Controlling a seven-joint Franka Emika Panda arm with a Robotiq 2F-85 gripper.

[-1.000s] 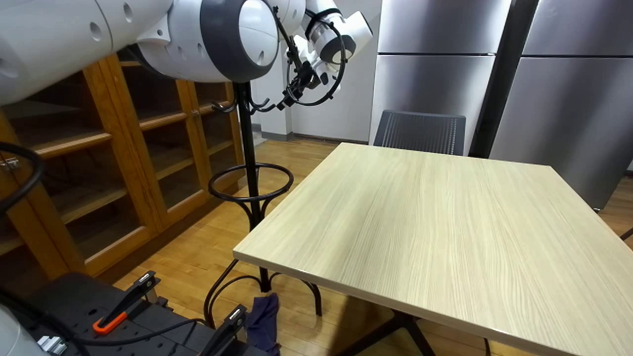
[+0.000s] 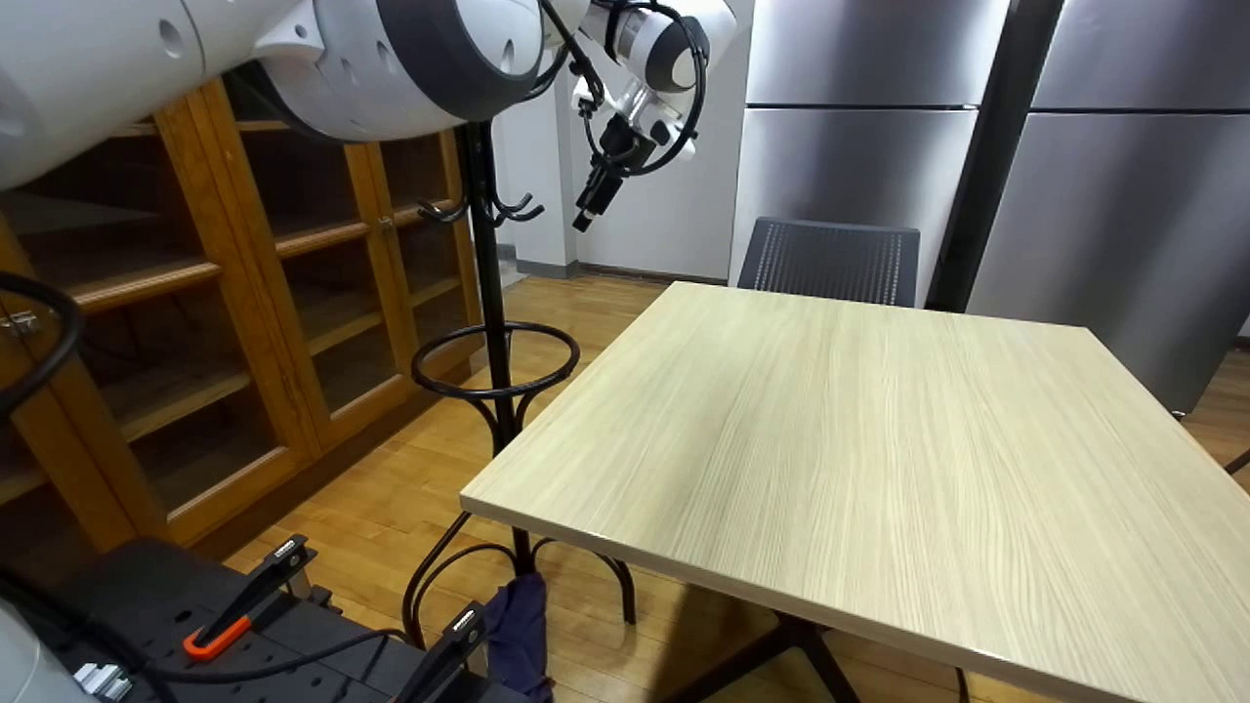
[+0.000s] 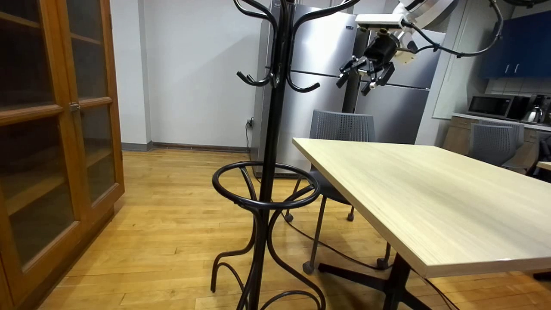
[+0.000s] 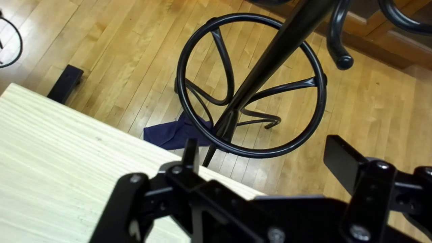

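Observation:
My gripper is open, its two black fingers wide apart with floor, table edge and the lower part of the rack's ring seen between them. High above the floor it hangs, near the far left end of the table, and exterior view 2 shows the gripper (image 3: 356, 85) in front of the fridges. The black coat rack (image 3: 272, 129) stands upright, its ring and pole below and beyond my fingers in the wrist view. At the rack's foot a dark navy cloth (image 4: 174, 133) lies on the floor, partly hidden by the table edge and a finger.
The light wood table (image 2: 867, 434) is bare. A grey chair (image 2: 832, 260) stands behind it, with steel fridges (image 2: 861, 176) further back. Curved hooks (image 3: 304, 85) stick out from the rack's top. A glass-door wooden cabinet (image 2: 293, 269) lines the left wall.
In exterior view 1 my gripper has shifted right and slightly lower, pointing more steeply down. The upper arm has risen a little. Table and rack look unmoved; the cloth's top edge has shifted slightly.

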